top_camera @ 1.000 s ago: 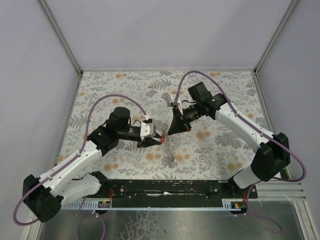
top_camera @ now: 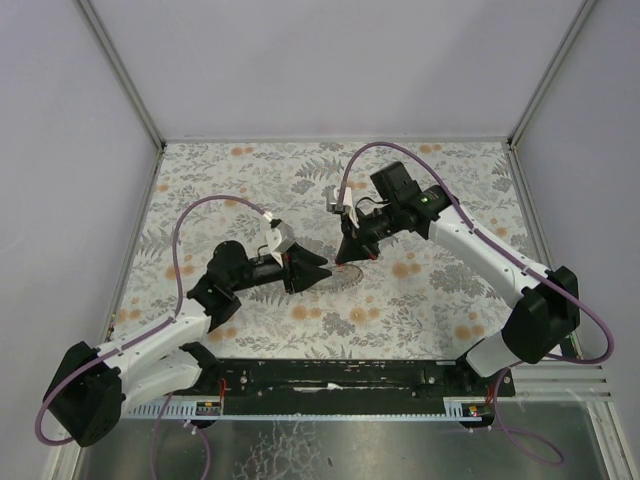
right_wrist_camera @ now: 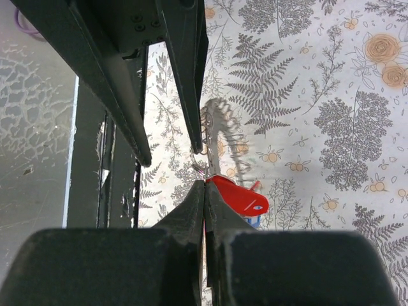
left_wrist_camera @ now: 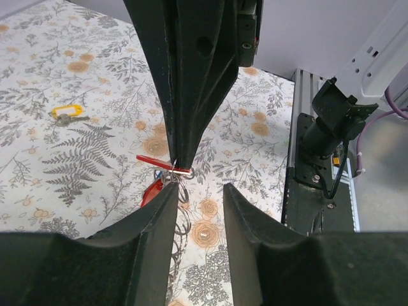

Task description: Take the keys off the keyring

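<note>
Under the right gripper, which is shut on the keyring, hangs the bunch, with a red piece (left_wrist_camera: 153, 191), a bit of blue (left_wrist_camera: 159, 173) and a thin chain (left_wrist_camera: 182, 223). A long red strip crosses right at its fingertips. In the right wrist view the red key head (right_wrist_camera: 242, 197) shows a hole, and a blue part (right_wrist_camera: 254, 221) peeks from behind it. My left gripper (top_camera: 322, 272) stands open close by, its two dark fingers (right_wrist_camera: 188, 95) apart with nothing held between them. How the ring passes through the keys is too small to tell.
Apart from the bunch, a yellow-headed key (left_wrist_camera: 67, 113) lies on the floral tablecloth (left_wrist_camera: 38, 159). A dark rail (top_camera: 330, 375) runs along the front table edge. Most of the cloth is clear.
The left gripper was up against the red part a second ago; it has drawn slightly away and turned. The hanging chain has swung. The right arm has shifted only slightly.
</note>
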